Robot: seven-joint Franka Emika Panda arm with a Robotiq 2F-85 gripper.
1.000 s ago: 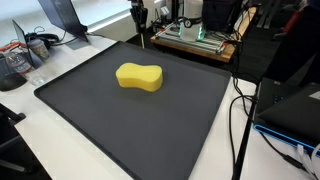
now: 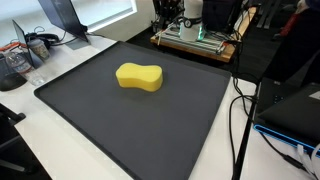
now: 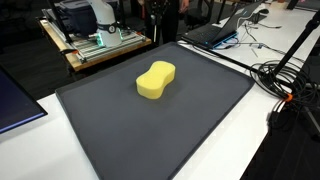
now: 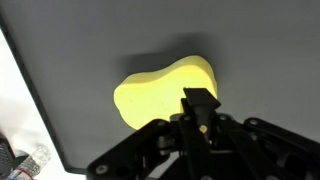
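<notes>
A yellow sponge (image 2: 139, 77), with a narrowed waist, lies flat on the dark board (image 2: 150, 128). Beyond the sponge, at the board's far side, only the dark lower end of the arm shows at the top of exterior view 1. A thin pale stick (image 3: 157, 30) hangs below the arm in exterior view 2. The wrist view has my gripper over one lobe of the sponge in the picture, its dark fingers close together. What they hold is mostly hidden there; the sponge lies apart from the gripper in the exterior views.
Most of the board is bare. Cables (image 2: 235, 105) run along one side of it, near a dark screen-like object (image 2: 290, 110). A wooden-edged tray (image 2: 195, 42) with white items stands beyond the board. More cables and a laptop (image 3: 225, 25) sit at the other side.
The arm's lower end and the thin stick have moved up and to the right in exterior view 1. The sponge has stayed in place.
</notes>
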